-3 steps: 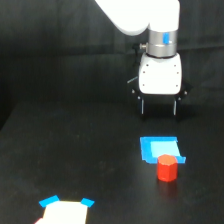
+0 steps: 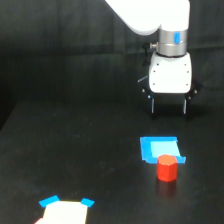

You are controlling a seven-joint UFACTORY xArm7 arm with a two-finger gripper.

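A white robot arm reaches down from the top, ending in my gripper (image 2: 169,104), which hangs in the air with its two thin fingers spread and empty. Below it lies a blue-taped square (image 2: 150,143) with a pale centre, and just in front of that stands a red block (image 2: 166,169). At the bottom left, a white object (image 2: 65,214), cut off by the frame edge, has blue tape at its corners.
The dark table (image 2: 90,150) is otherwise clear across its middle and left. A dark backdrop fills the upper part of the view.
My gripper has moved slightly to the right. The objects on the table have stayed where they were.
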